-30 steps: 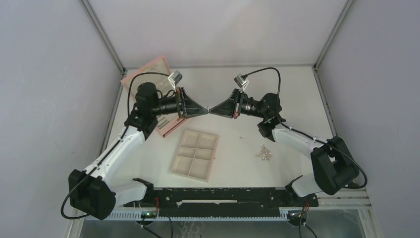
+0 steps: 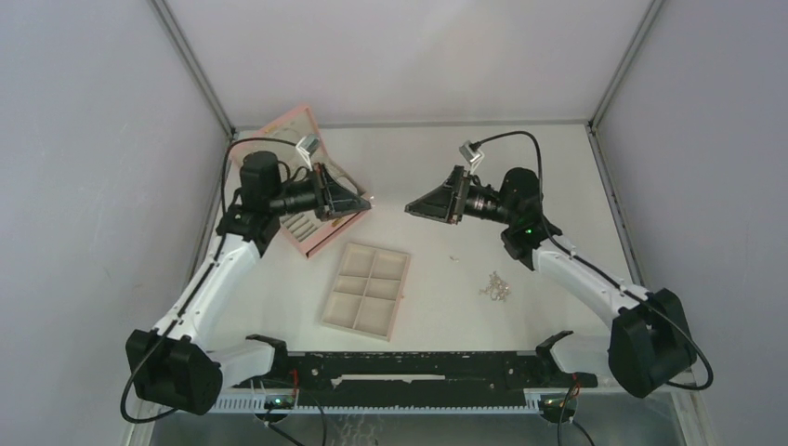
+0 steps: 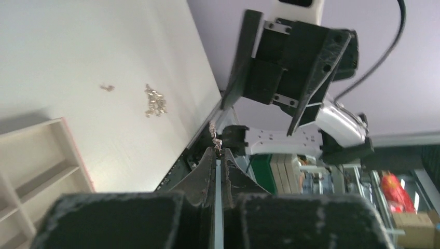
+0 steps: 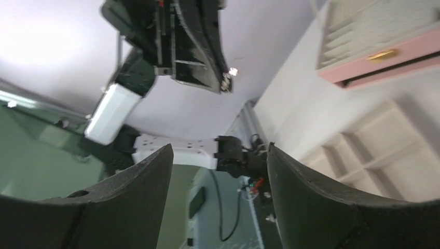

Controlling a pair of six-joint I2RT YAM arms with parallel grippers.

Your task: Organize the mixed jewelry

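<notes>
In the left wrist view my left gripper is shut on a small piece of jewelry (image 3: 214, 135), which sticks out past the fingertips. What kind of piece it is I cannot tell. My right gripper stands open and empty, its fingers spread in the right wrist view; from above, a gap separates it from the left one. A pink jewelry box (image 2: 321, 243) with its lid raised lies partly under the left arm. The divided tray (image 2: 368, 290) sits in front of it. A loose heap of jewelry (image 2: 497, 287) lies at the right, with a tiny piece (image 2: 453, 258) apart from it.
The white table (image 2: 530, 325) is bare between the tray and the heap, and along its back. Both grippers are raised above the surface. A dark rail (image 2: 413, 367) runs along the front edge.
The two grippers, whose tips met over the middle of the table, have drawn apart, left one leftward, right one rightward. My right gripper has opened; the piece stays in the left.
</notes>
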